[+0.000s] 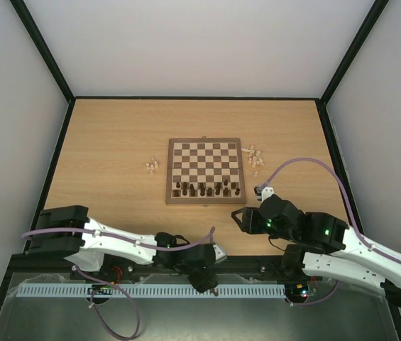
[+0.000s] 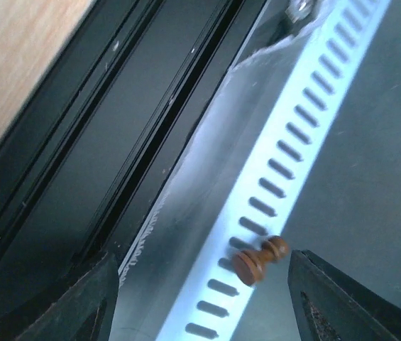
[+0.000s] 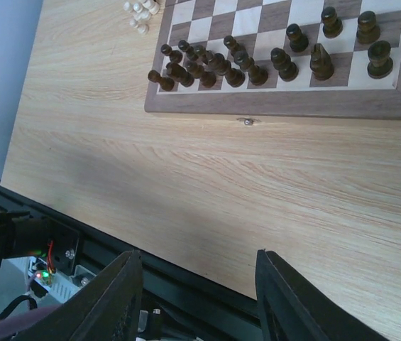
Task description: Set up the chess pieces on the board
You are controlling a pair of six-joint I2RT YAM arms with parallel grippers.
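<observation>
The brown chess pawn (image 2: 257, 260) shows over the white slotted strip (image 2: 296, 132) in front of the table, off the board. My left gripper is open and reaches down over the table's front edge; the pawn shows near its right finger, not gripped. Whether the pawn rests on something or is in the air, I cannot tell. Over the table's front right part, my right gripper is open and empty. On the chessboard (image 1: 168, 170), dark pieces (image 1: 207, 190) occupy the near rows, with the far squares bare.
Light pieces lie in a cluster (image 1: 255, 156) right of the board and a smaller one (image 1: 152, 165) to its left. Dark rails (image 2: 108, 99) run along the table's front edge, with a drop beyond. Bare wood (image 3: 207, 192) lies between the board and that edge.
</observation>
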